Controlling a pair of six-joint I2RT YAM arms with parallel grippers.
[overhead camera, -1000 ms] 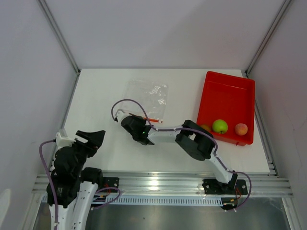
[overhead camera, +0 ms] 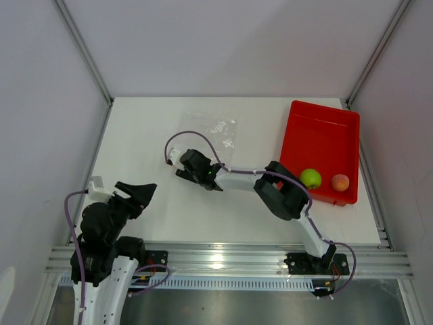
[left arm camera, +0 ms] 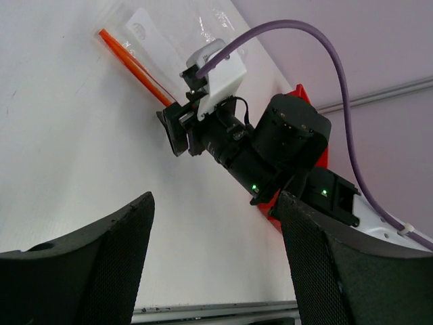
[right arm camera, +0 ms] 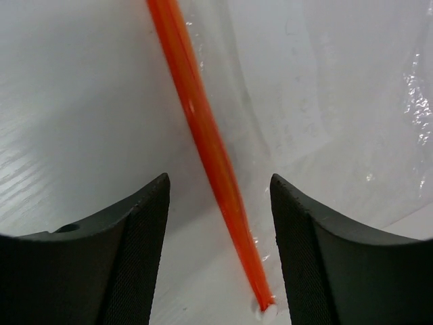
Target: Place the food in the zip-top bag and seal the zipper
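Note:
The clear zip top bag (overhead camera: 216, 132) lies flat on the white table. Its orange zipper strip (right arm camera: 211, 152) runs along the near edge, in the right wrist view passing below the gap between the fingers of my open right gripper; whether they touch it I cannot tell. From above, that arm hides most of the strip. My left gripper (overhead camera: 147, 193) hangs at the front left, part open and empty, away from the bag. A green apple (overhead camera: 310, 179) and a peach-coloured fruit (overhead camera: 339, 182) sit in the red bin.
The red bin (overhead camera: 325, 112) stands at the right, its back part empty. My right arm (overhead camera: 247, 179) stretches across the table from the lower right, covering the bin's front left corner. Bare table (overhead camera: 128, 142) lies at the left.
My right gripper has moved a little towards the back, over the zipper strip. The left arm shifted slightly right.

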